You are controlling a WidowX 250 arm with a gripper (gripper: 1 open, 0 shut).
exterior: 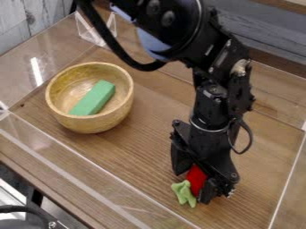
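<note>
The black robot gripper [199, 179] is lowered over a red round object with a green leafy top [184, 192] near the front right of the wooden table. Its fingers cover much of the red thing, and whether they grip it is hidden.
A yellow bowl [61, 95] holding a green block [93, 98] sits at the left. The table [107, 170] is bare in front of the bowl and to the right of the arm.
</note>
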